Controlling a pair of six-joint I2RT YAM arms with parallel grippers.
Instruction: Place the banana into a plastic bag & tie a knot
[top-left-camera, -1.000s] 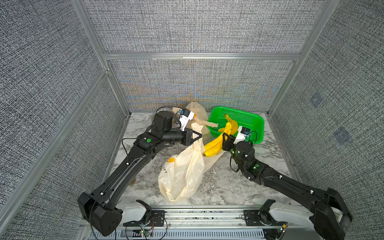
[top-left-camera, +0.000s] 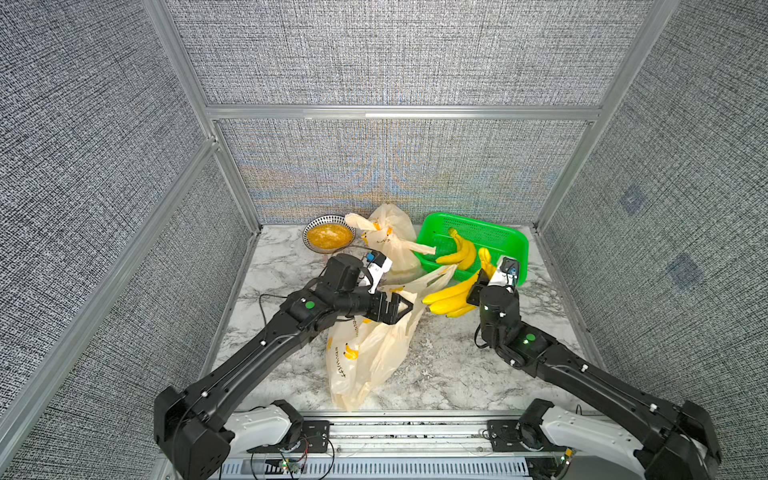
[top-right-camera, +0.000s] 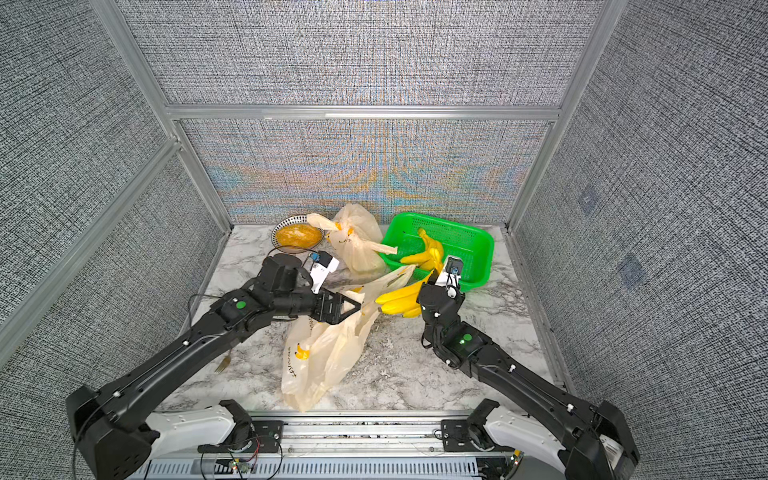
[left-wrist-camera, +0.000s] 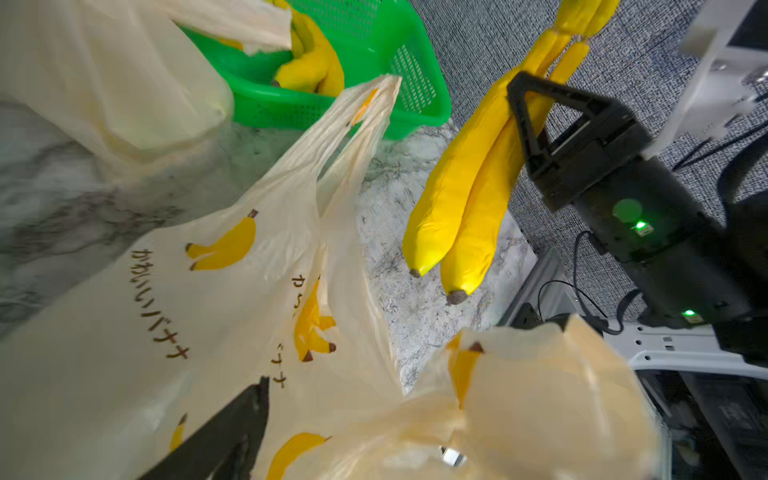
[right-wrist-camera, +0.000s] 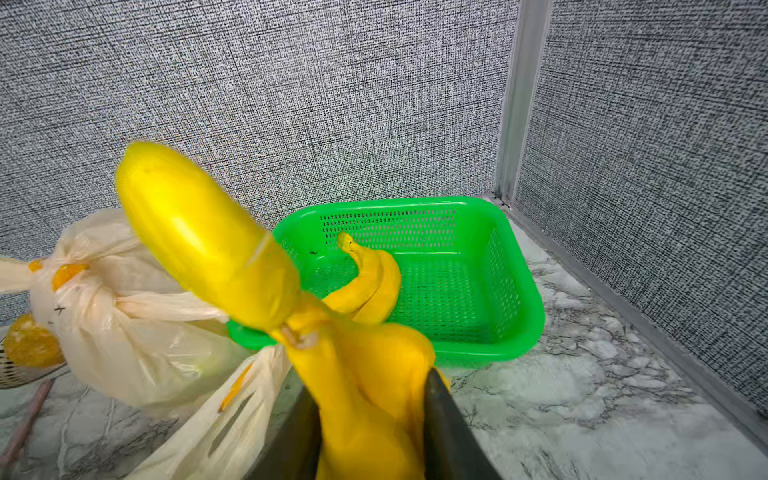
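Note:
A cream plastic bag (top-left-camera: 360, 360) printed with bananas lies flattened along the middle front of the marble table. My left gripper (top-left-camera: 400, 308) hangs over it, open, beside loose plastic in the left wrist view. My right gripper has a bunch of yellow bananas (left-wrist-camera: 456, 200) between its fingers, raised just right of the bag. In the right wrist view the bunch's top (right-wrist-camera: 208, 232) rises between the fingers.
At the back right a green basket (top-right-camera: 468, 248) holds more bananas (top-right-camera: 428, 252). A knotted bag (top-right-camera: 356, 232) stands left of it, beside a patterned bowl (top-left-camera: 328, 236). The front right of the table is clear.
My left gripper has moved down toward the front since about a second ago, and the bag lies flatter. The right gripper and bananas have shifted right and slightly toward the front.

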